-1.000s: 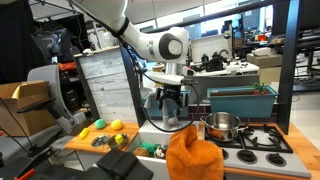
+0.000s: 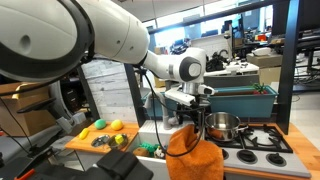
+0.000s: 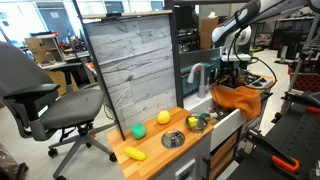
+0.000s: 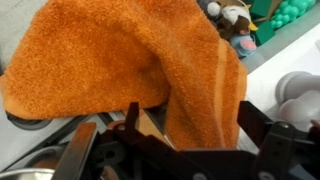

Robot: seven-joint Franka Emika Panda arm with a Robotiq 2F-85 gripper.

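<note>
An orange towel (image 2: pixel 194 158) lies in a crumpled heap over the counter's front edge, left of the stove, and part of it hangs down. In the wrist view the towel (image 4: pixel 130 60) fills much of the picture, with a fold running down between my fingers. My gripper is open above it, its two black fingers (image 4: pixel 118 150) wide apart. Whether they touch the cloth cannot be told. From the side, the white gripper body (image 2: pixel 188 88) points down just above the towel.
A steel pot (image 2: pixel 222 124) stands right of the towel on the black stove (image 2: pixel 262 140). Behind is a blue planter box (image 2: pixel 240 105). Toy fruit, including a yellow banana (image 3: pixel 135 153), lies on the wooden counter to the left. Small toys (image 4: pixel 235 20) border the towel.
The arm has swung toward the viewer, now filling the upper left of exterior view 1. My gripper has shifted right, over the towel. The towel looks much the same.
</note>
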